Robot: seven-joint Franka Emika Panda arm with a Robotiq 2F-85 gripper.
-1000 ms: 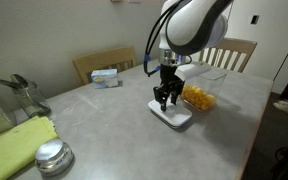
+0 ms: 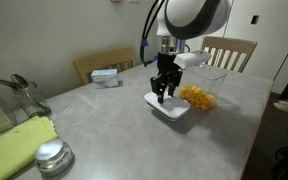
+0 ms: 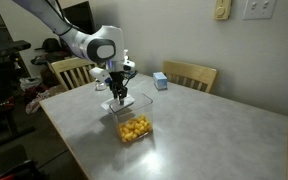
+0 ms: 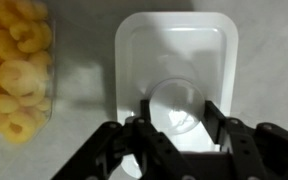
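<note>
A white rectangular lid (image 2: 174, 109) with rounded corners and a round clear knob (image 4: 177, 100) hangs low over the table. My gripper is shut on that knob, one finger on each side. In exterior view 2 the lid (image 3: 120, 103) is partly hidden behind a clear container (image 3: 147, 109). Yellow-orange ring-like pieces (image 3: 134, 128) fill the bottom of this container, which stands beside the lid. Its top looks uncovered.
A blue-grey box (image 2: 105, 78) sits at the table's back edge near wooden chairs. At the left are a round metal object (image 2: 54, 157), a yellow-green mat (image 2: 14, 150) and a metal holder with utensils (image 2: 26, 95). The middle of the table is clear.
The gripper and lid have risen slightly from the table, and the lid looks a little tilted.
</note>
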